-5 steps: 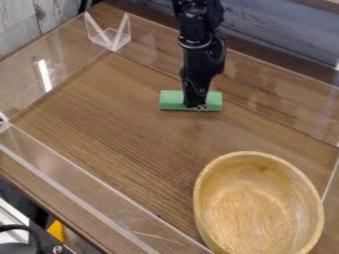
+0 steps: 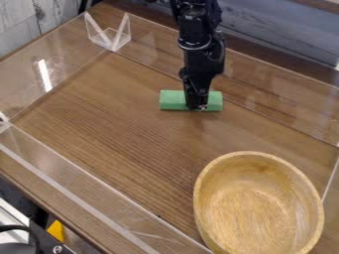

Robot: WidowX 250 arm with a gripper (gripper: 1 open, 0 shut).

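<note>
A green block [image 2: 173,100] lies on the wooden table near the middle of the view. The black robot gripper [image 2: 197,98] reaches down from the top and is over the block, its fingertips at or around the block's middle. Whether the fingers are closed on it cannot be made out.
A large tan bowl [image 2: 259,217] sits at the lower right. A clear plastic V-shaped piece [image 2: 109,30] stands at the upper left. The table [image 2: 93,139] is clear to the left and below the block. A wall runs along the back right.
The gripper has shifted slightly at the block, and its fingers look closer together than a moment ago. The block stays where it was.
</note>
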